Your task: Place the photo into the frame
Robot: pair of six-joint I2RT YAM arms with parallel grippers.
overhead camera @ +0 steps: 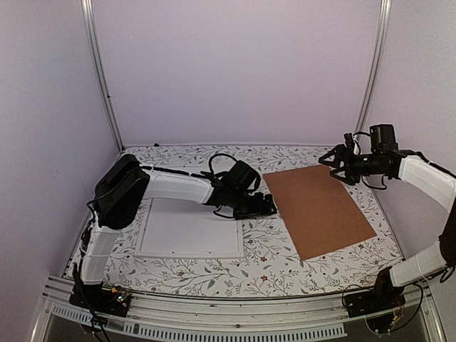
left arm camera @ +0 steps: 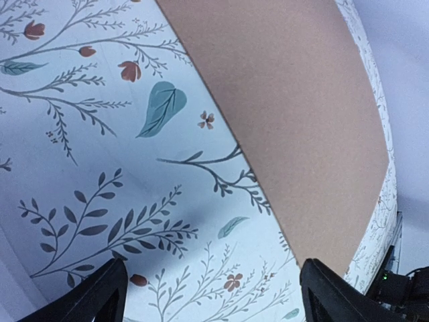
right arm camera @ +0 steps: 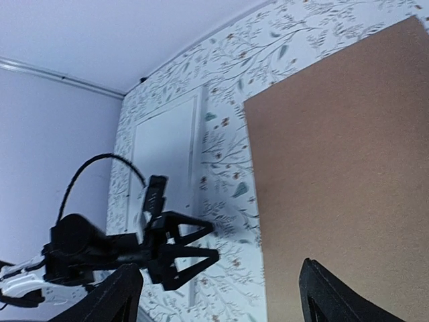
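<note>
To the left on the table lies a white frame (overhead camera: 189,246) around a plain white sheet; I cannot tell whether that sheet is the photo. A flat brown board (overhead camera: 320,214) rests on the table to its right, turned at an angle and apart from the frame. My left gripper (overhead camera: 273,204) is open between them, near the board's left edge, its fingers (left arm camera: 100,292) spread over bare patterned cloth in the left wrist view. Beyond the board's far right corner, my right gripper (overhead camera: 330,166) stands with its fingers apart and nothing visible between its fingers.
A cloth with a leaf pattern (overhead camera: 267,274) covers the table, bare along the front and between frame and board. The left arm (overhead camera: 171,187) crosses above the frame and hides part of it. White walls (overhead camera: 235,78) enclose the back and sides.
</note>
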